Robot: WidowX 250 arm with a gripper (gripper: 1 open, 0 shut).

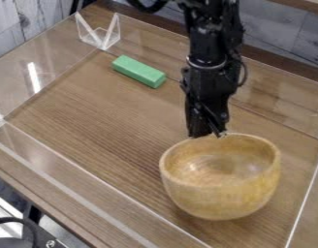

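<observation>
A large tan bowl (220, 194) sits at the lower right, its near side tilted up. The black robot gripper (207, 126) reaches down from the top centre, its fingertips at the bowl's back rim. Whether its fingers are shut on the rim is hard to tell. A green block (139, 70) lies on the wooden surface (84, 145) at the upper left of the arm.
A clear V-shaped holder (100, 31) stands at the top left. The wood is clear to the right of the arm. A black cable (19, 225) is at the lower left corner.
</observation>
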